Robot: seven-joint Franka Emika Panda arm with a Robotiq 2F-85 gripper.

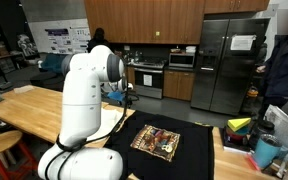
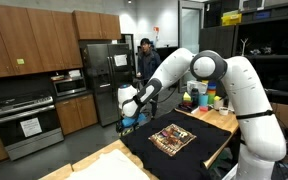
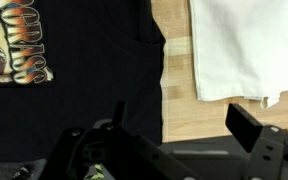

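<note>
A black shirt with a colourful print lies spread on the wooden table. In the wrist view its dark fabric fills the left side, with part of the print at the upper left. To the right lies a white cloth, bare wood showing between the two. My gripper is open above the shirt's edge, nothing between its fingers. Exterior view 2 shows the shirt too, with the white cloth nearer the camera.
Mixed items and a light blue tumbler stand at the table's right end. A red stool is at the left. Behind the table are kitchen cabinets, a stove and a refrigerator.
</note>
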